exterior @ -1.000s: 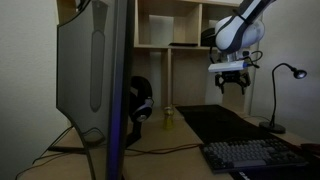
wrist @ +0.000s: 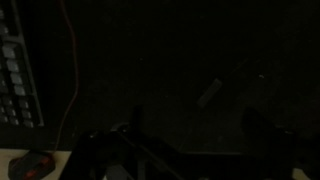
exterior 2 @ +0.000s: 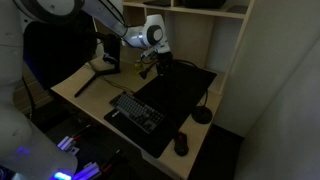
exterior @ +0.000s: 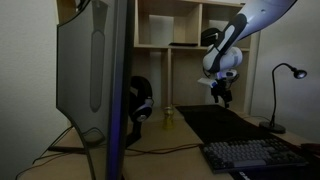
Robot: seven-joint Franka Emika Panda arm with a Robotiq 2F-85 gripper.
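Observation:
My gripper hangs above the black desk mat with its fingers pointing down. In the second exterior view the gripper is over the mat's far part, beyond the keyboard. Two dark fingers stand wide apart along the bottom of the wrist view, so the gripper is open with nothing seen between them. A small greyish strip-like thing lies on the mat ahead of the fingers; the dim picture hides what it is.
A keyboard lies on the near mat, with a mouse beside it. A desk lamp stands at the right. Headphones, a yellowish bottle and a large monitor are to the left. A red cable crosses the mat.
Over the last second the arm has come down toward the mat and shifted a little left in the first exterior view. The desk items have stayed put.

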